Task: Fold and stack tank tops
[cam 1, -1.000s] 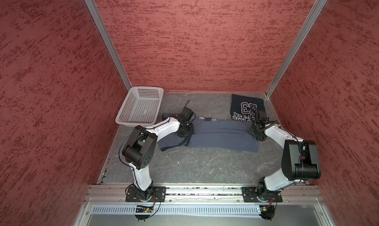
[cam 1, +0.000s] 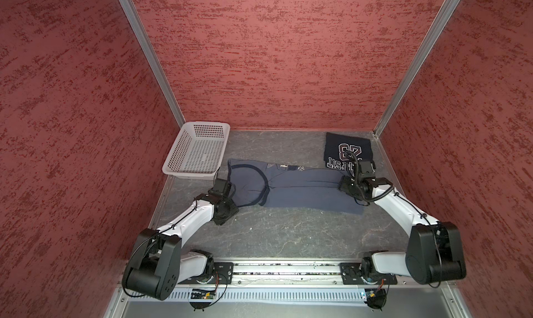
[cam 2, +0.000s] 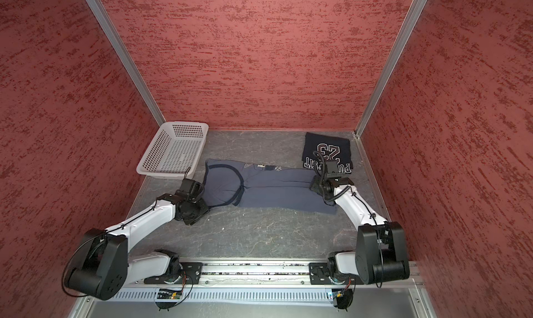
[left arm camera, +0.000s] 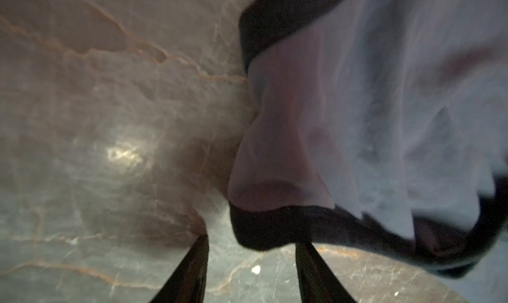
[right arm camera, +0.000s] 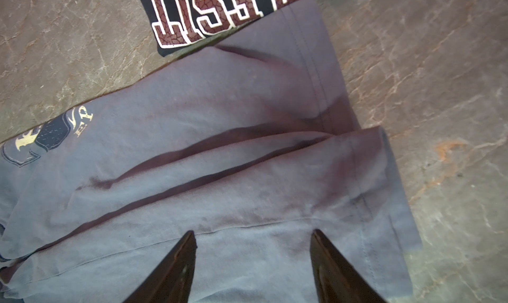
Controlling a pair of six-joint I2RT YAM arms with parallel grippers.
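A blue-grey tank top (cam 1: 311, 197) lies stretched lengthwise across the table, folded along its length, its dark-trimmed openings at the left end. Just off its front left corner is my left gripper, fingers apart. The dark trim (left arm camera: 270, 227) of the rumpled corner reaches its fingertips; I cannot tell whether any cloth sits between them. Over the hem end at the right, my right gripper stands open above the cloth, pointing at the layer nearest me. A navy tank top (cam 1: 348, 149) with white-edged lettering lies folded behind, at the back right.
An empty white basket (cam 1: 197, 148) stands at the back left, close behind the left gripper. Bare grey table (cam 1: 288, 234) stretches along the front. The navy top's lettered edge lies close to the blue-grey top's hem end.
My left gripper has come from over the middle of the neck end, leftward and toward the front, to the corner. The right gripper has shifted slightly left over the hem end.
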